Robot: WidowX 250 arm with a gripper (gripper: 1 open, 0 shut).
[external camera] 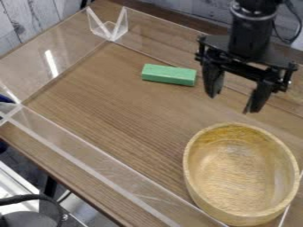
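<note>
My gripper (235, 82) is in the upper right of the camera view, its dark fingers pointing down, open, with no object visible between them. A green rectangular block (168, 74) lies on the wooden table to its left. A large tan round bowl (239, 201) sits at the lower right, below the gripper.
A small clear plastic container (109, 25) stands at the top left. The middle and left of the wooden table (95, 97) are otherwise bare. A dark cable (24, 199) runs along the lower left corner.
</note>
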